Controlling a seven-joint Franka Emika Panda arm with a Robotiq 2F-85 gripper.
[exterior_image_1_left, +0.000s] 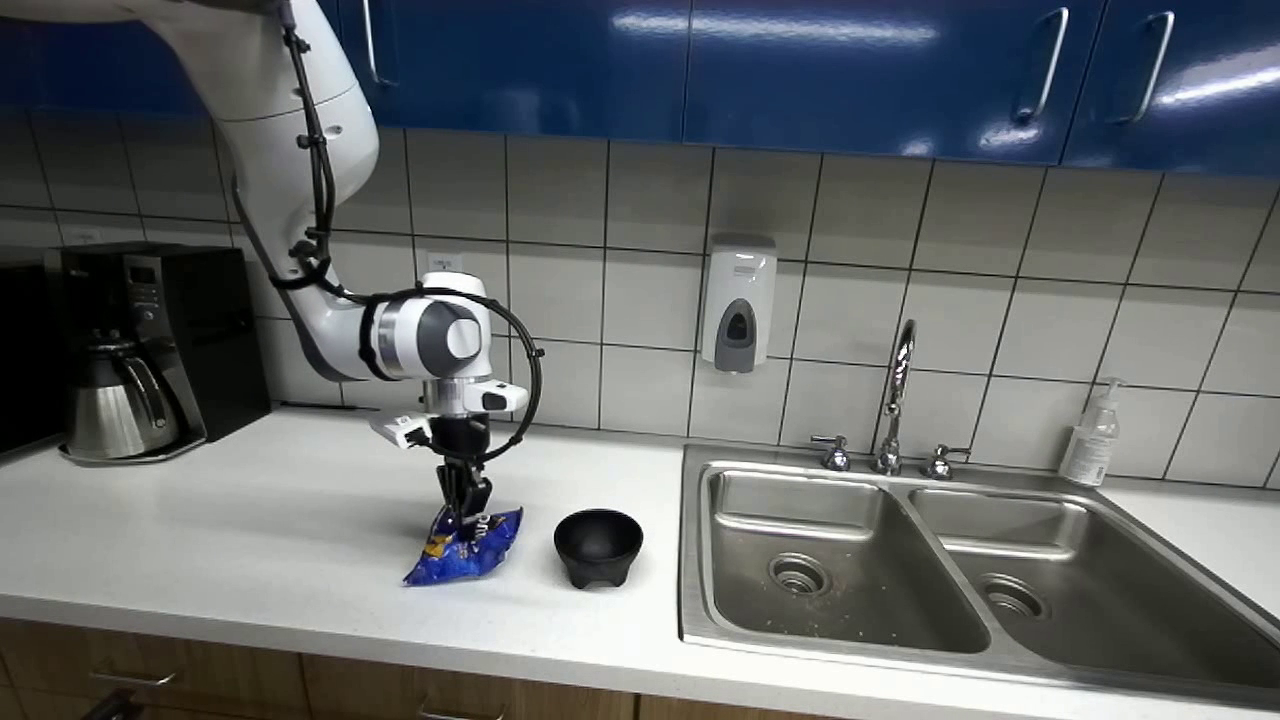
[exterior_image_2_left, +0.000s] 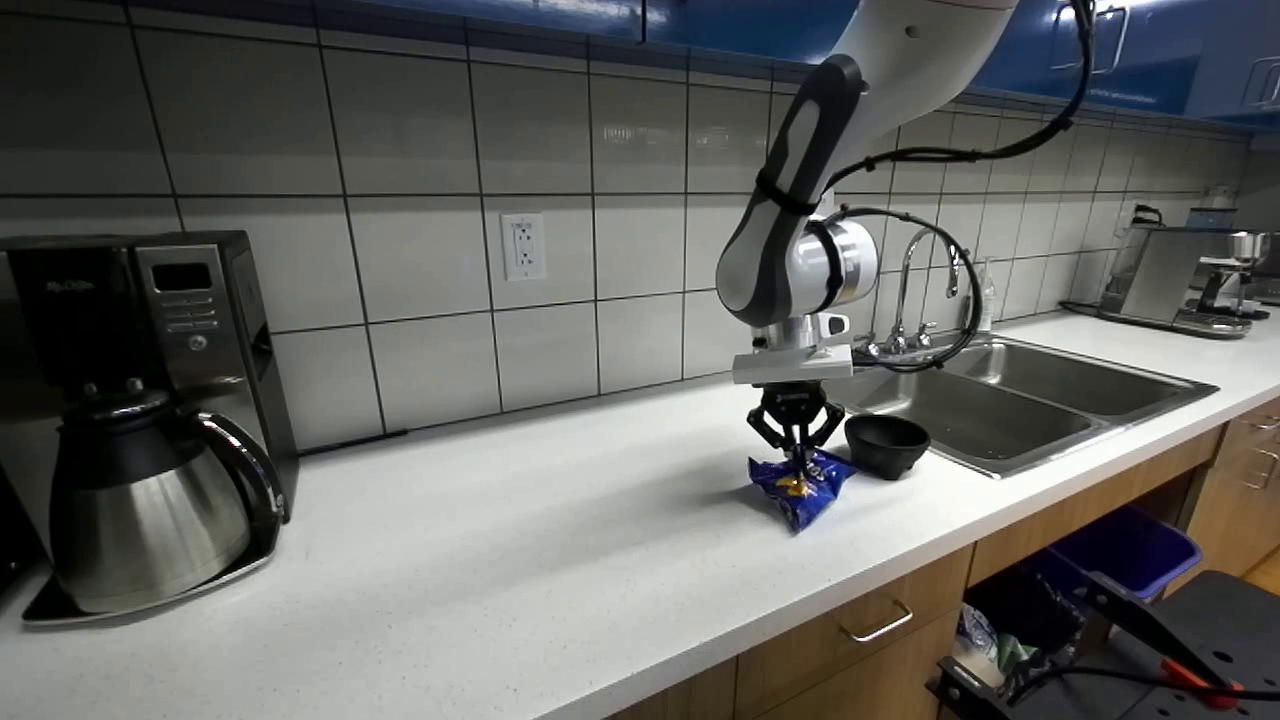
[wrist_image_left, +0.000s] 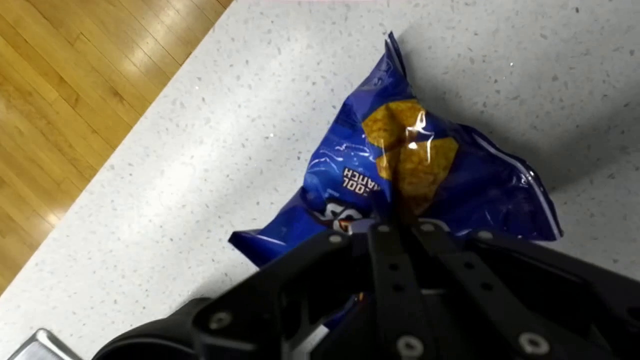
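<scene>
A blue chip bag (exterior_image_1_left: 465, 562) with "Cool Ranch" lettering lies on the white counter. My gripper (exterior_image_2_left: 799, 463) points straight down at the middle of it. In the wrist view the gripper's fingertips (wrist_image_left: 384, 230) are close together, and the bag's film (wrist_image_left: 351, 153) is bunched and creased up toward them. The pinched fold itself is mostly covered by the fingers. Both ends of the bag rest on or close to the counter. To the right of the bag, a little apart, stands an empty-looking black bowl (exterior_image_1_left: 599, 546).
The double steel sink (exterior_image_1_left: 702, 564) with its faucet (exterior_image_1_left: 897, 396) is right of the bowl. A coffee maker (exterior_image_2_left: 222, 348) with a steel carafe (exterior_image_2_left: 162, 516) occupies the far left. Counter between it and the bag is clear. The counter's front edge runs close to the bag.
</scene>
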